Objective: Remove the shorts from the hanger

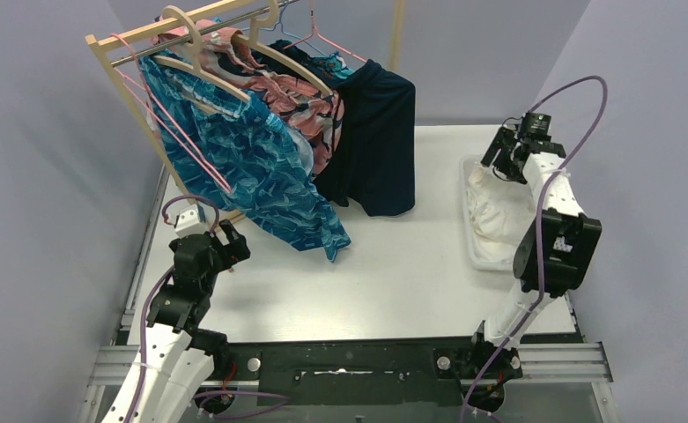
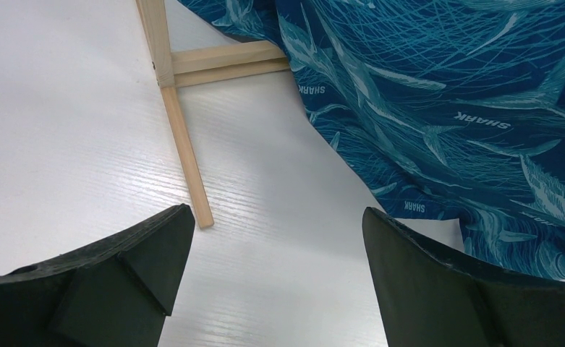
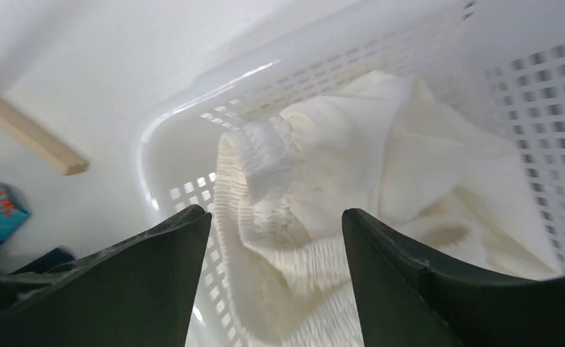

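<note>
Blue shark-print shorts hang on a wooden hanger at the left of the rack; in the left wrist view their printed cloth fills the upper right. In front of the rack, apart from the cloth, my left gripper stands open and empty. My right gripper is at the far right above the white basket. Its fingers are spread, over crumpled white cloth in the basket. That cloth's garment type cannot be made out.
A coral patterned garment and a dark navy garment hang beside the shorts. An empty pink hanger dangles at the rack's left end. The table's middle is bare. Walls stand close on both sides.
</note>
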